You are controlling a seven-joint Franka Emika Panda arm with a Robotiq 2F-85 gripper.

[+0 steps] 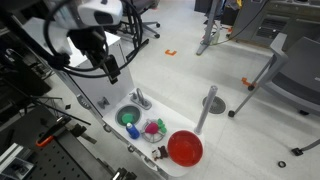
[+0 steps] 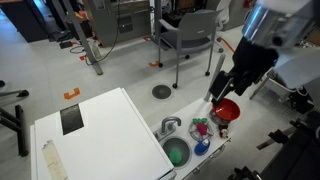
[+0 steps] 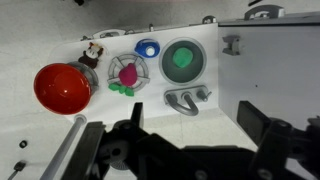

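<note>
In the wrist view my gripper has its dark fingers spread wide, with nothing between them. The white toy counter lies below it. A grey sink (image 3: 200, 66) in the counter holds a green item (image 3: 182, 58), with a silver faucet (image 3: 187, 101) beside it. A blue item (image 3: 147, 48) lies by the sink's rim. On the round burner grate sits a pink item (image 3: 128, 74) with green pieces next to it. A red bowl (image 3: 62, 89) stands at the other end, near a small brown-and-white figure (image 3: 93, 50). Exterior view 2 shows the gripper (image 2: 243, 116) above the counter.
A tall white panel (image 3: 270, 60) rises beside the sink end. One grey post (image 1: 207, 108) stands by the bowl. Chairs (image 2: 188, 35) are on the floor behind, where the white floor (image 1: 240, 145) is mostly clear.
</note>
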